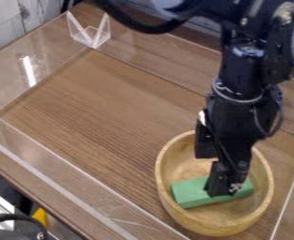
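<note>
A round tan bowl (177,214) sits at the lower right of the wooden surface, holding a green rectangular block (199,193) that lies flat. The black gripper (216,165) hangs over the bowl, just above and behind the block, its lower parts covering some of the bowl's back and the block's right part. It is open; whether a fingertip touches the block is unclear.
A clear wire-like holder (90,28) stands at the back left. The wooden surface (94,112) is bare across the middle and left. A dark cable and something yellow are at the lower left edge.
</note>
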